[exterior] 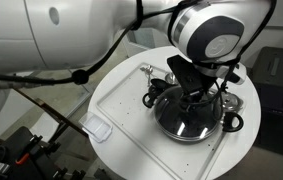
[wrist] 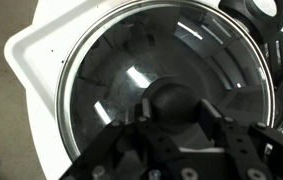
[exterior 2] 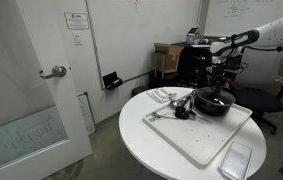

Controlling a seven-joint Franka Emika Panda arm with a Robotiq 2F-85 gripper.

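A black pot (exterior: 186, 133) with two side handles rests on a white tray, a glass lid (wrist: 106, 75) with a metal rim over it. At the centre of the lid, its round black knob (wrist: 173, 98) sits between the fingers of my gripper, which is shut on it. From the side, the pot (exterior 2: 213, 104) stands near the tray's far right part, with the arm reaching in from the right. Whether the lid rests fully on the pot or is slightly raised, I cannot tell.
The white tray (exterior: 121, 103) lies on a round white table (exterior 2: 136, 135). Black utensils and metal ware (exterior 2: 181, 110) lie beside the pot, with a clear container (exterior 2: 235, 160) at the table's edge. Much of the tray's surface is bare.
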